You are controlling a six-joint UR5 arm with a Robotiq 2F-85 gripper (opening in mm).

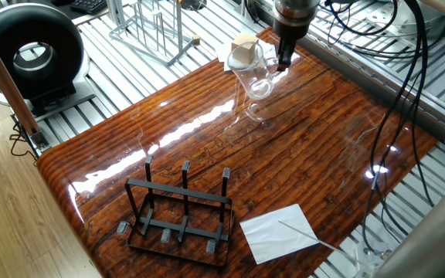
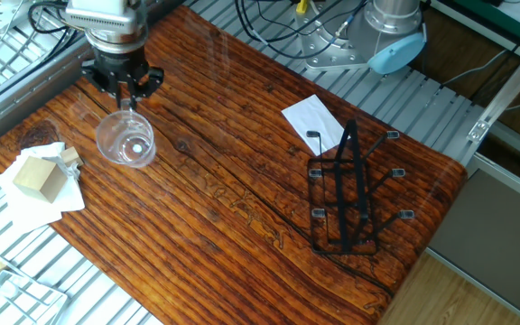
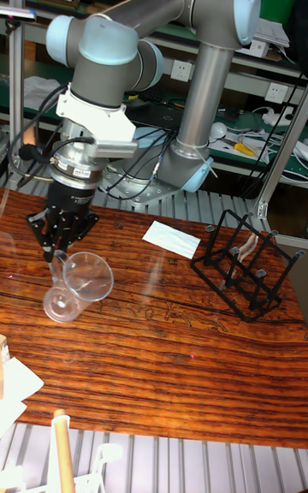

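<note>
A clear glass mug is off the table, its handle between the fingertips of my gripper. My gripper is shut on that handle, at the table's far end in exterior view 1. In exterior view 2 the mug shows just below the gripper. Exterior view 3 shows its open mouth and round base, the mug hanging at the fingertips. A black wire rack with several upright prongs stands at the opposite end of the table, empty.
A white sheet lies flat beside the rack. A wooden block rests on white paper at the table edge near the mug. Mid-table is clear. Black cables hang at the right in exterior view 1.
</note>
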